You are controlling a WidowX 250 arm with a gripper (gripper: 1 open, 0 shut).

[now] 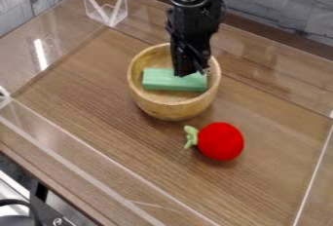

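My black gripper point(196, 64) points down over the back right part of a tan bowl point(154, 103), low over a green block point(169, 80) lying inside it; its fingertips are small and dark, and look shut, with nothing visible between them. A red tomato-like object point(219, 142) with a green stem lies on the wooden table in front and to the right of the bowl.
The wooden table point(78, 142) is mostly clear on the left and right. A clear plastic piece point(109, 6) stands at the back left. A black cable lies at the lower left edge, and the table's back edge runs along the upper right.
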